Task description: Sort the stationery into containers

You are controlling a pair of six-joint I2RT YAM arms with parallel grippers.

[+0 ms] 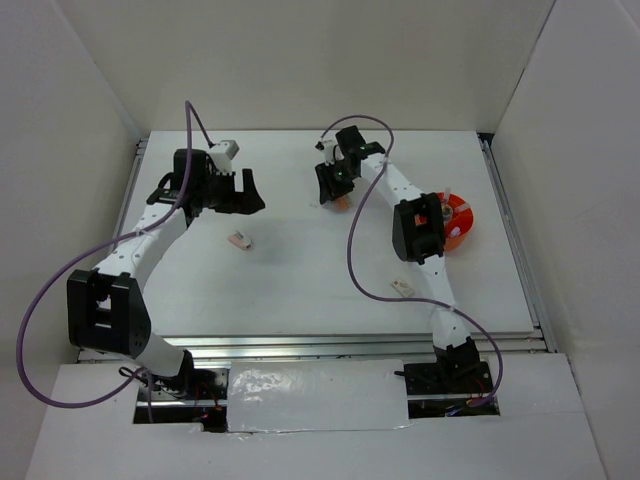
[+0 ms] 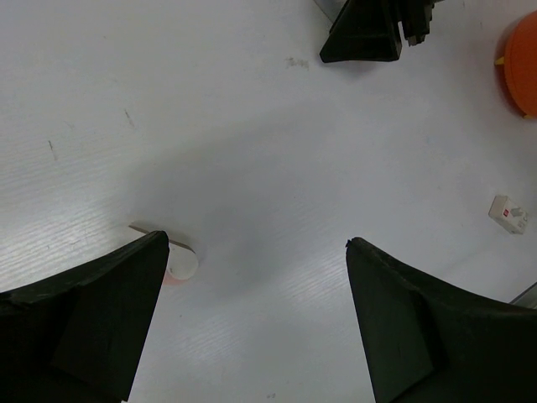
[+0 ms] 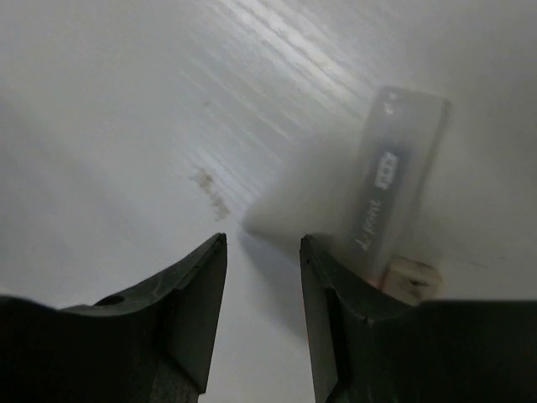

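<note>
In the top view a small orange-brown and white stationery piece [image 1: 341, 202] lies on the table beside my right gripper [image 1: 329, 194]. Close up, a pale bar with a dark printed band [image 3: 383, 172] lies to the right of the right gripper's fingers [image 3: 200, 294]; a small tan block [image 3: 411, 280] touches its near end. Those fingers stand a narrow gap apart, and I make out nothing clamped between them. My left gripper [image 1: 248, 193] is open and empty over the table. Below it rests a pink and white piece [image 1: 240, 241], partly hidden by a finger in the left wrist view.
An orange round container [image 1: 458, 225] stands at the right, partly covered by the right arm. A small pale box [image 1: 402, 288] lies near the front right, also seen as a white box [image 2: 508, 214]. The table's middle is clear.
</note>
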